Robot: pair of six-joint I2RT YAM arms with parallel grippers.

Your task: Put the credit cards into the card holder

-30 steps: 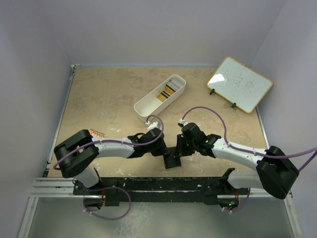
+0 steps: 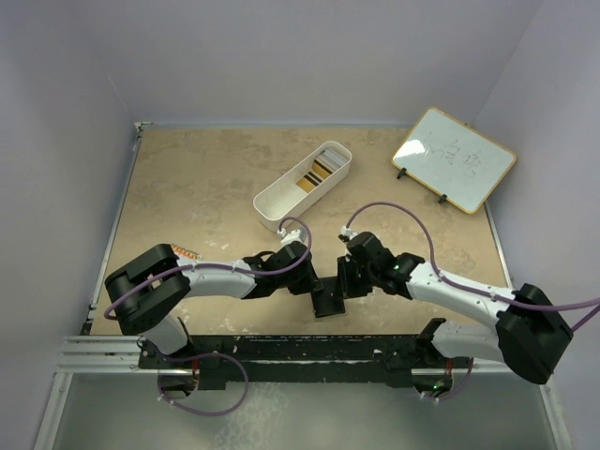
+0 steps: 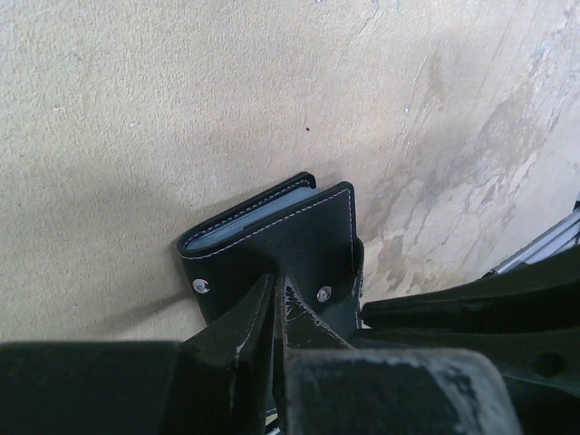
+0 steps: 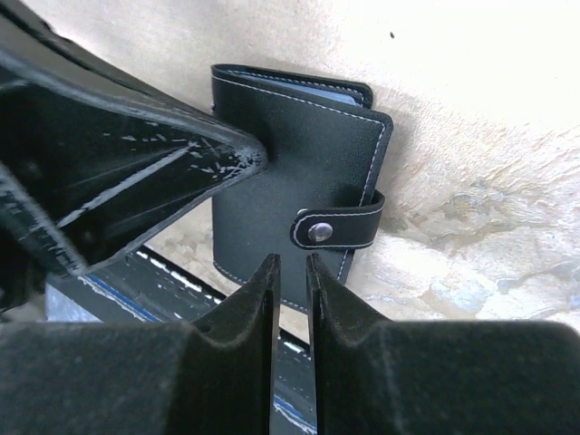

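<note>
The black card holder (image 2: 328,302) lies at the front middle of the table, its snap strap (image 4: 340,227) across one edge. A pale bluish layer shows between its covers in both wrist views; whether that is a card or a sleeve I cannot tell. My left gripper is shut over the holder's front cover, and nothing shows between its fingers. The right gripper is slightly open, a narrow empty gap between its tips, close to the strap side. Several gold, dark and silver cards (image 2: 322,171) lie in the white box behind.
The white box (image 2: 265,204) stands diagonally behind the arms. At the back right is a whiteboard (image 2: 455,159) on clips. An orange-and-white item (image 2: 186,252) lies left, partly behind the left arm. The back left of the table is clear.
The right arm has shifted slightly to the right and toward the front. The left arm and the box have hardly moved.
</note>
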